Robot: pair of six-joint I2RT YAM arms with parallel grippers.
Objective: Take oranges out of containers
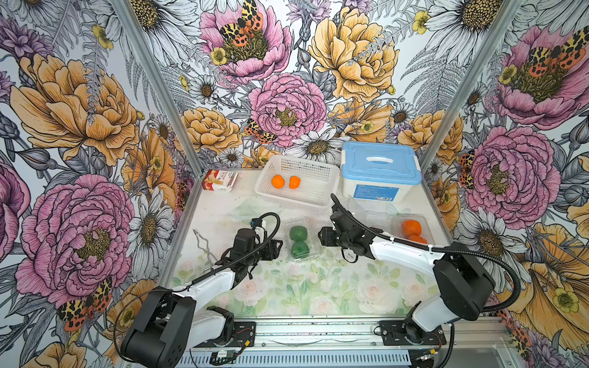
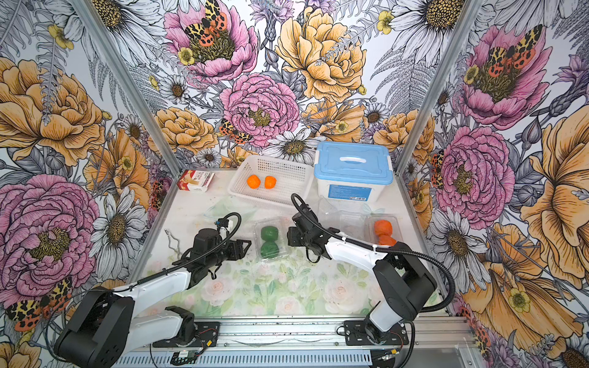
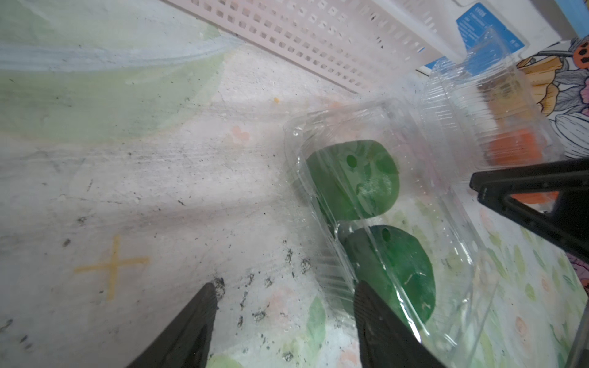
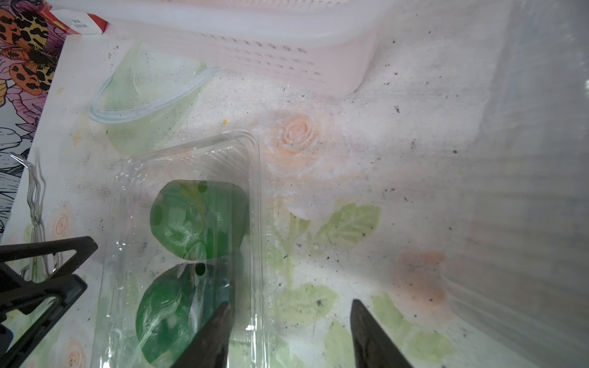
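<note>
Two oranges (image 1: 278, 181) lie in the white perforated basket (image 1: 262, 187) at the back. More oranges (image 2: 383, 227) sit in a clear container at the right, partly behind the right arm in the top left view. A clear container (image 4: 254, 184) in the middle holds two green fruits (image 4: 199, 214). My left gripper (image 1: 274, 249) is open at its left side, fingertips apart with nothing between them in its wrist view. My right gripper (image 1: 325, 236) is open at the container's right side, empty, one finger over the container's edge in its wrist view.
A blue-lidded box (image 1: 380, 162) stands back right, a small carton (image 1: 219, 181) back left. Tongs (image 2: 171, 242) lie at the left. Another clear plastic container (image 2: 343, 219) sits between the green fruits and the right oranges. The front of the table is clear.
</note>
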